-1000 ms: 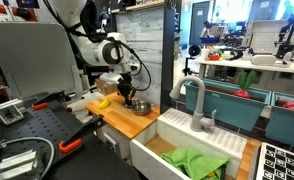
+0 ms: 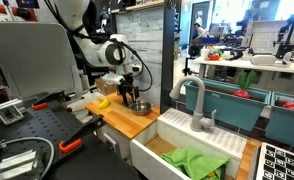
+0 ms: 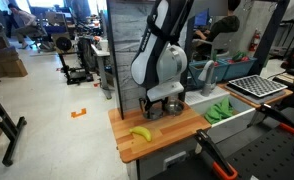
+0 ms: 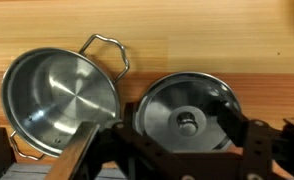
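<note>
In the wrist view, a silver pot (image 4: pixel 59 98) with looped wire handles stands on the wooden counter, open and empty. A round lid (image 4: pixel 192 92) with a dark centre knob (image 4: pixel 187 122) lies to its right. My gripper is over the near part of the lid, its dark fingers apart on either side of the knob. Whether they touch it cannot be made out. From the side, the gripper (image 3: pixel 159 99) points down low over the counter, close beside the pot (image 3: pixel 175 104). The arm partly covers the lid there.
A yellow banana (image 3: pixel 140 133) lies on the wooden counter (image 3: pixel 127 150), on the lid's side away from the pot. A white sink with a green cloth (image 2: pixel 195 162) and a tap (image 2: pixel 199 95) are beyond the pot. A post rises close behind the arm.
The arm has come slightly lower over the counter, near the pot and lid. The banana, cloth and sink have stayed where they were.
</note>
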